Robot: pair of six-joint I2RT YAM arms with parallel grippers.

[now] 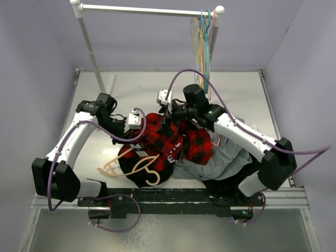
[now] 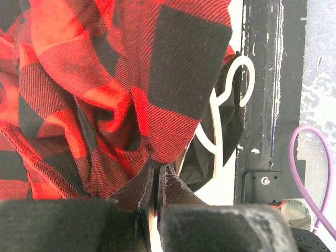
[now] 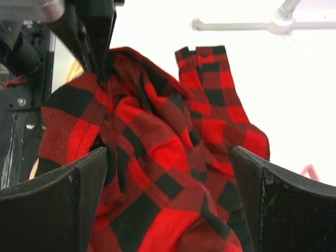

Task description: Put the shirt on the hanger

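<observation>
A red-and-black plaid shirt (image 1: 163, 136) lies bunched in the middle of the table. The pale plastic hanger (image 1: 134, 164) sits at its lower left, hook toward the table's front edge; in the left wrist view the hanger (image 2: 216, 131) is partly covered by the shirt. My left gripper is shut, with a fold of the shirt (image 2: 173, 126) gathered at its fingertips. The right wrist view also shows cloth drawn up to the left gripper. My right gripper stands open above the shirt, nothing gripped between its fingers.
Grey cloth (image 1: 226, 160) and black cloth lie at the right. A white rack (image 1: 142, 9) spans the back, with several coloured hangers (image 1: 205, 47) on its right end. Bare table (image 1: 142, 86) shows behind the shirt.
</observation>
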